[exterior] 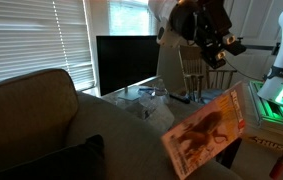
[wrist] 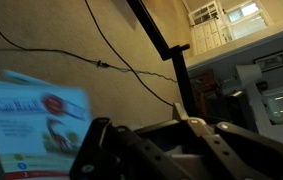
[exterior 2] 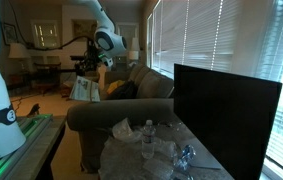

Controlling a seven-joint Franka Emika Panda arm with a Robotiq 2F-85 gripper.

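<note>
A thin picture book (exterior: 203, 132) with an orange-brown cover hangs steeply tilted below my gripper (exterior: 236, 48) in exterior view 1. A stretch of background shows between the book's upper corner and the gripper. At the lower left of the wrist view is the book's pale-blue side (wrist: 36, 130), blurred along its top, with a red long-necked animal on it. My gripper's dark fingers (wrist: 171, 140) stand to the right of it, shut, and no book shows between them. In exterior view 2 the book (exterior 2: 85, 88) is small and pale beneath the distant arm.
A brown couch (exterior: 26, 110) fills the left of exterior view 1. A black monitor (exterior: 126, 60) stands behind. Clear plastic wrapping (exterior 2: 131, 155) and a bottle (exterior 2: 148, 140) lie or stand on the near table in exterior view 2. Dark cables (wrist: 101, 64) cross the floor.
</note>
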